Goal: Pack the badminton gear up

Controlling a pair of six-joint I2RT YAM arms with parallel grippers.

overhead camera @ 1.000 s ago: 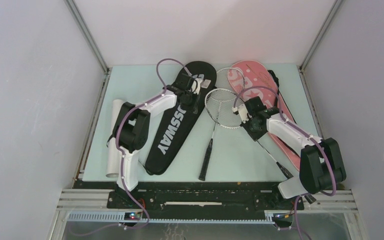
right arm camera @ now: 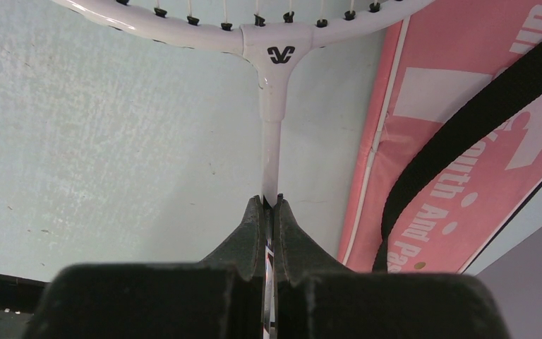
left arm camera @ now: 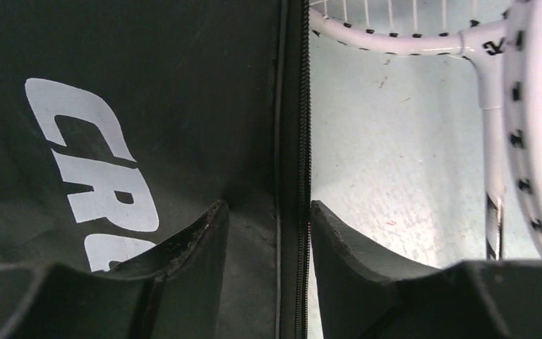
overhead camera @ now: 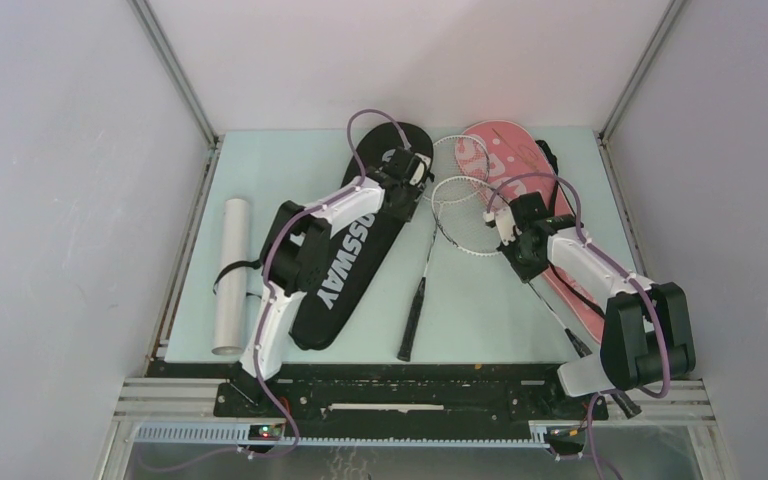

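Note:
A black racket bag [overhead camera: 345, 270] with white lettering lies slanted left of centre. Over its right edge my left gripper is open, the bag's zipper [left arm camera: 303, 141] running between its fingers. My right gripper is shut on the thin shaft [right arm camera: 271, 152] of a white racket, just below its head. That racket's head [overhead camera: 463, 179] overlaps another racket [overhead camera: 426, 262], whose black handle points to the front. On the right lies a pink bag [overhead camera: 495, 150] with a black strap [right arm camera: 480, 92], partly covered by my right arm.
A white cylinder [overhead camera: 231, 285] with a dark strap stands out along the left side of the table. Bare tabletop [overhead camera: 480, 320] shows at the front middle. Walls close in the left, right and back.
My left gripper has moved right across the black bag to its right edge. The right gripper and its racket have shifted slightly right.

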